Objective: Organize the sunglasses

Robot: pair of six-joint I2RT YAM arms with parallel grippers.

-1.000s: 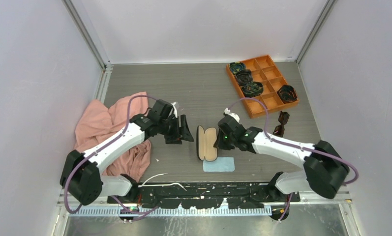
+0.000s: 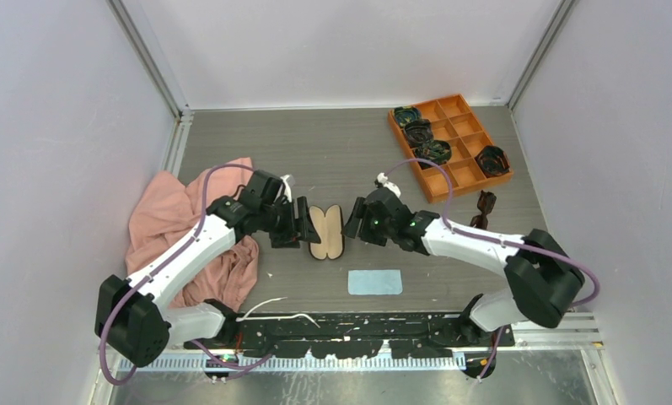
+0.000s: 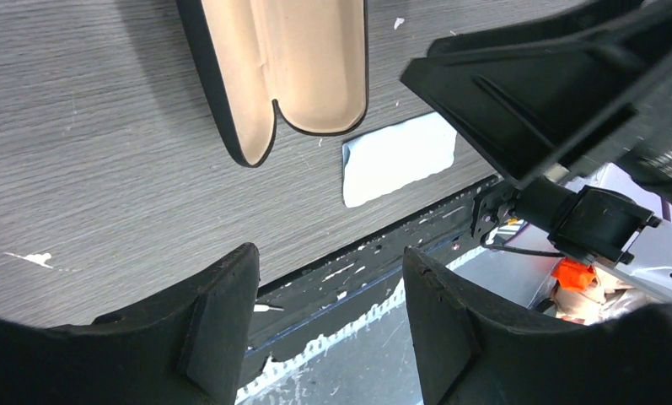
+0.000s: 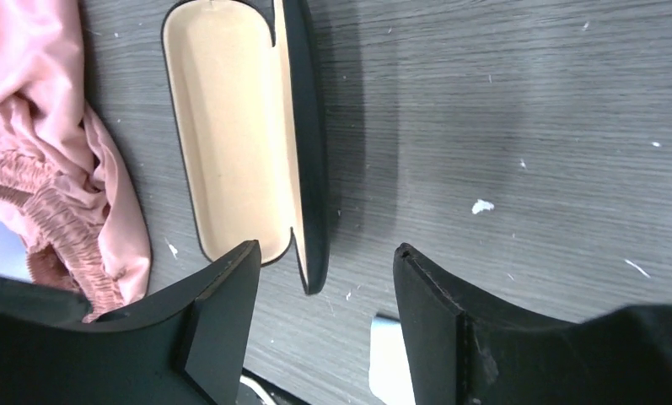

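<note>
An open glasses case (image 2: 334, 232), dark outside with a beige lining, lies mid-table between the grippers. Its two halves (image 4: 224, 126) are spread, and no glasses show inside. On its left is my left gripper (image 2: 305, 221), its fingers (image 3: 218, 316) wide apart and empty. My right gripper (image 2: 354, 218) stands just right of the case, its fingers (image 4: 433, 304) apart with nothing between them. Dark brown sunglasses (image 2: 483, 209) rest on the table at the right, beyond my right arm. A light blue cloth (image 2: 374, 283) lies flat nearer the front.
At the back right an orange compartment tray (image 2: 465, 126) holds several dark coiled items, with some compartments empty. A pink cloth (image 2: 168, 224) is bunched at the left, partly under my left arm. The back middle of the table is clear.
The case has shifted left and slightly back, away from the blue cloth. My right gripper moved left with it. The left arm pulled slightly left.
</note>
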